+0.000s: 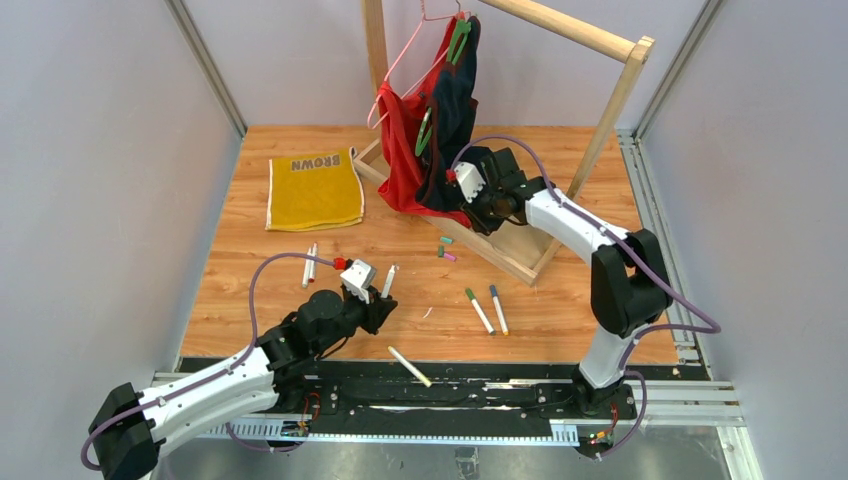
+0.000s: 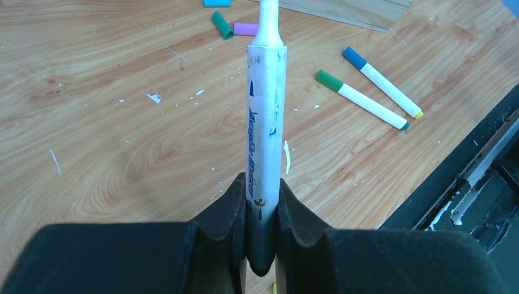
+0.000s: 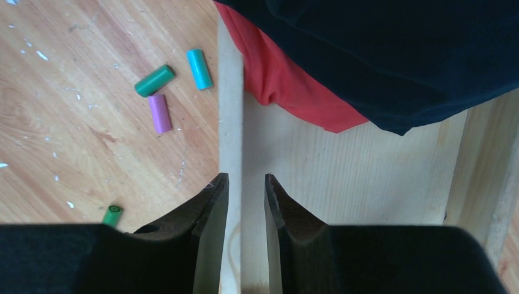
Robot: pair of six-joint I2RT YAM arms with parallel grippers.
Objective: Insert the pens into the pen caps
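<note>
An uncapped white pen (image 2: 265, 116) stands between the fingers of my left gripper, which is shut on its dark lower end; its bare tip points away from the gripper. My right gripper is open and empty, above the edge of the wooden tray. Left of that edge, in the right wrist view, lie a teal cap (image 3: 199, 69), a green cap (image 3: 155, 81) and a purple cap (image 3: 160, 113). Two pens with caps on, one green-capped (image 2: 362, 100) and one blue-capped (image 2: 382, 82), lie on the table.
Red and dark blue clothes (image 1: 450, 130) hang from a wooden rack over the tray (image 1: 520, 262), close to my right gripper. A yellow towel (image 1: 315, 191) lies at the back left. Another pen (image 1: 410, 366) rests at the table's front edge, and two pens (image 1: 309, 265) lie left.
</note>
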